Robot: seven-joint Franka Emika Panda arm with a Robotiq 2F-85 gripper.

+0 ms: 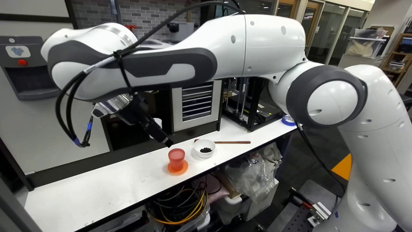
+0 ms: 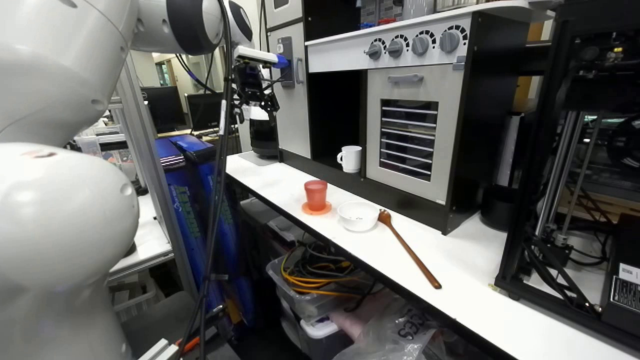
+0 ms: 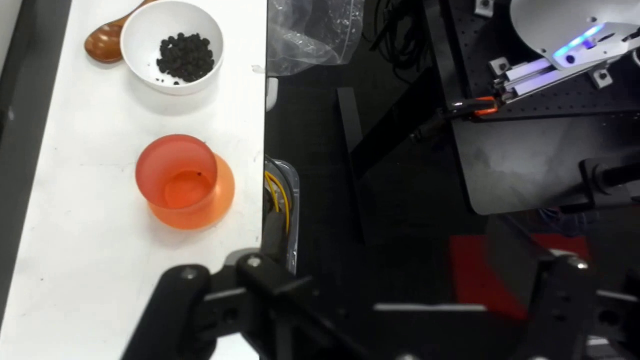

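A translucent red-orange cup stands upright on an orange disc on the white counter. Beside it sits a white bowl with small black bits gathered inside. A brown wooden spoon lies flat next to the bowl, its head near the rim. High over the counter hangs my gripper, clear of the cup and the bowl. Its fingers are spread wide along the bottom of the wrist view, open, and nothing is between them.
A white mug stands by the toy kitchen's dark opening, left of the oven door. A black frame machine occupies the counter's far end. In exterior view 1, the counter's left stretch is bare.
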